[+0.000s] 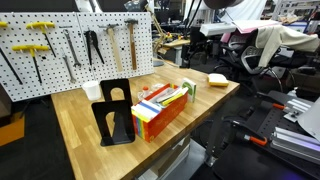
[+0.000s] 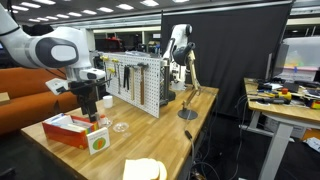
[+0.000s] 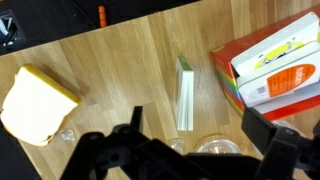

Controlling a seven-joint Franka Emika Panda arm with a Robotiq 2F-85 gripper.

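My gripper stands open above the table, with nothing between its fingers. Below the gap, a slim white-and-green box (image 3: 185, 97) stands on the wood; it also shows in exterior view 1 as a small upright box (image 1: 189, 89), and its printed face shows in exterior view 2 as a white box (image 2: 98, 140). Beside it is a red bin (image 1: 172, 118) holding several colourful packages, partly cut off at the right of the wrist view as a red-sided bin (image 3: 228, 72). From exterior view 2 the gripper (image 2: 91, 97) hangs over these things.
A pale yellow, soft-looking item (image 3: 38, 105) lies apart near the table's edge. Clear round items (image 3: 217, 147) sit close to the slim box. A black stand (image 1: 115, 112), a white cup (image 1: 93, 91) and a tool pegboard (image 1: 75, 50) occupy the far side.
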